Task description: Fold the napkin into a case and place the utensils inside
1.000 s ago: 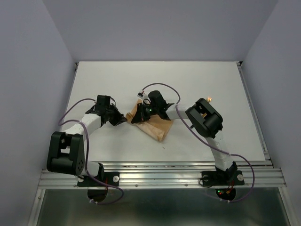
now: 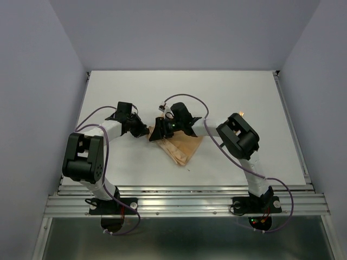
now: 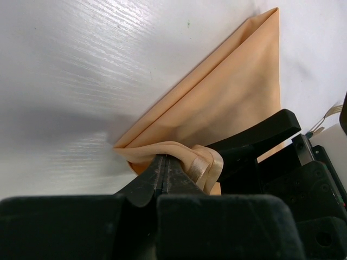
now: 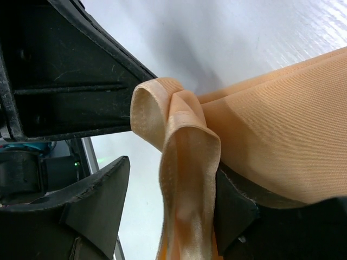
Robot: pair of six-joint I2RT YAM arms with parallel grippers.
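The tan napkin (image 2: 190, 143) lies folded at the table's middle, with a narrow, bunched flap (image 4: 190, 179) standing up at its left end. My left gripper (image 2: 147, 131) is at that end, its fingertips shut under the flap's curled edge in the left wrist view; whether cloth is between them is hidden. My right gripper (image 2: 158, 130) is over the same end, fingers apart on either side of the flap in the right wrist view, open, the cloth resting against one finger.
A small, gold-coloured thing lies at the right of the table, behind the right arm, partly seen in the top view. The back of the white table (image 2: 217, 86) is clear. Both arms meet closely at the napkin's left end.
My left arm has moved toward the back and right, up to the napkin's left end. My right gripper's fingers appear wider apart than a second ago.
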